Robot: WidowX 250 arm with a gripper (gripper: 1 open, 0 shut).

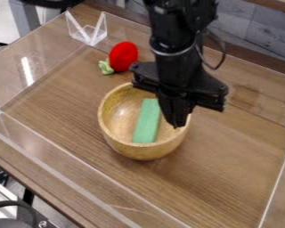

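Observation:
A tan bowl (118, 129) sits on the wooden table with a green block (146, 120) lying inside it. The black gripper (175, 116) hangs low over the bowl's right part, covering some of the rim and the back of the bowl. Its fingertips point down beside the block, and nothing shows between them; it looks shut.
A red pepper-like object (122, 56) with a green top lies behind the bowl. A clear plastic item (89, 27) stands at the back left. The table (228, 169) is bare on the right and at the front left.

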